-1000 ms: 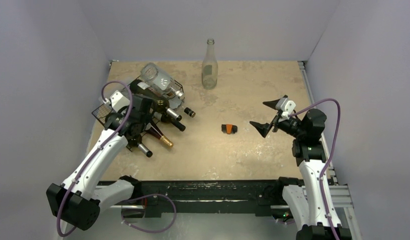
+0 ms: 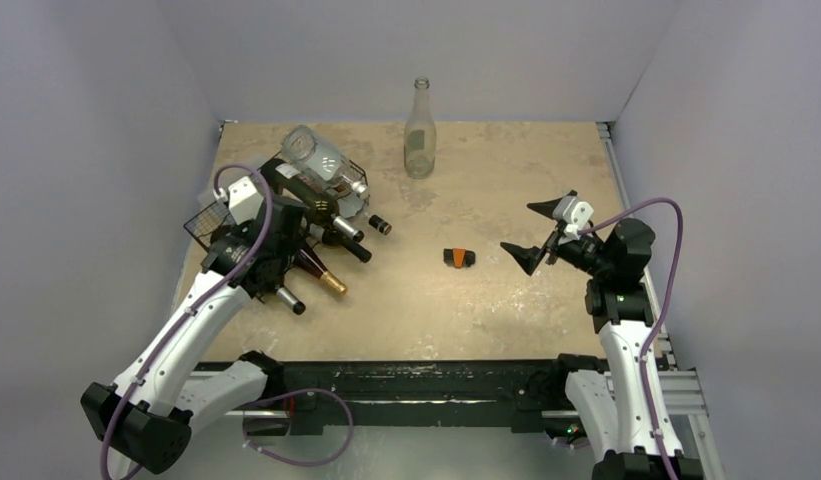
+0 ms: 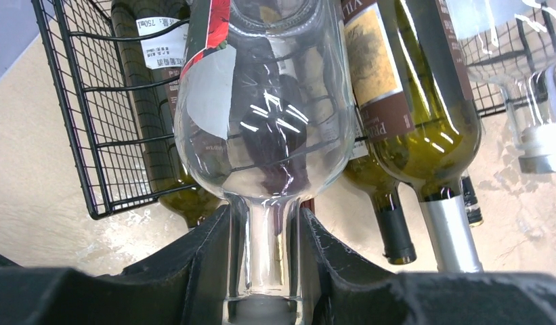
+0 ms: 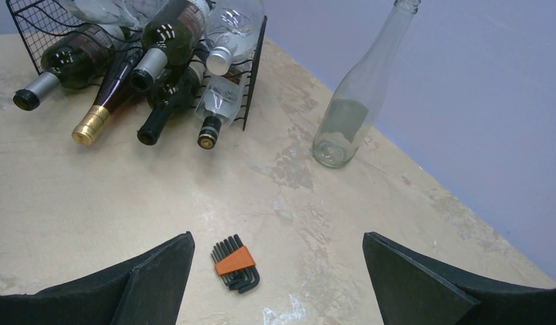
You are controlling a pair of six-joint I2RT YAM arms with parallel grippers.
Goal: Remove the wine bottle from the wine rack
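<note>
In the left wrist view a clear glass bottle (image 3: 268, 135) lies with its neck toward me. My left gripper is shut on that neck, one finger on either side. The black wire rack (image 3: 95, 145) runs beneath it; whether the bottle still touches the rack I cannot tell. From above, the left arm hides most of this bottle. Green wine bottles lie around it, one with a silver-capped neck (image 3: 447, 227) close on the right. Over the right side of the table, my right gripper (image 2: 516, 226) is open and empty.
Several bottles crowd the rack, including a gold-capped one (image 2: 331, 283) and a clear one (image 2: 324, 158) at the back. An empty glass bottle (image 2: 420, 140) stands upright at the back middle. A hex key set (image 2: 459, 258) lies mid-table; bare table surrounds it.
The left arm has shifted slightly, its elbow outward to the left and its wrist tilting a little to the right over the rack. Nothing else has visibly moved.
</note>
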